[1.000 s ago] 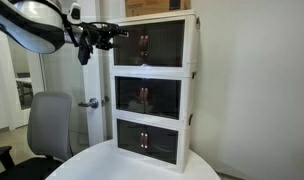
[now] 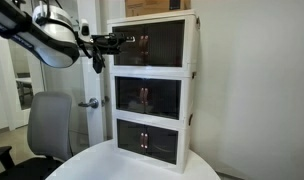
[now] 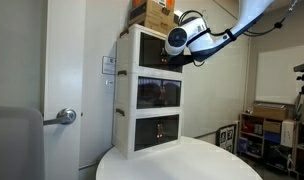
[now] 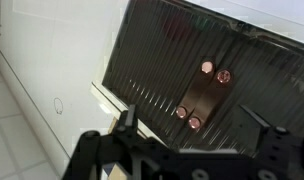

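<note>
A white three-tier cabinet with dark ribbed double doors stands on the round white table (image 2: 92,165). Its top doors (image 2: 163,43) are shut and carry two upright brown handles (image 2: 144,46) at the middle. My gripper (image 2: 129,40) is at the height of these top doors, in front of their left part in exterior view 1. In the wrist view, the paired handles (image 4: 198,97), with copper-coloured round ends, lie ahead between the spread fingers. The gripper is open, and nothing shows between its fingers. Exterior view 2 leaves the fingertips hard to make out against the dark doors.
Cardboard boxes (image 3: 152,14) sit on top of the cabinet. The middle doors (image 2: 147,96) and bottom doors (image 2: 147,141) are also shut. A grey chair (image 2: 49,125) stands left of the table, and the tabletop in front of the cabinet is clear.
My arm and gripper have come slightly down and to the right in exterior view 1, across the front of the top doors. The cabinet and its doors have not moved.
</note>
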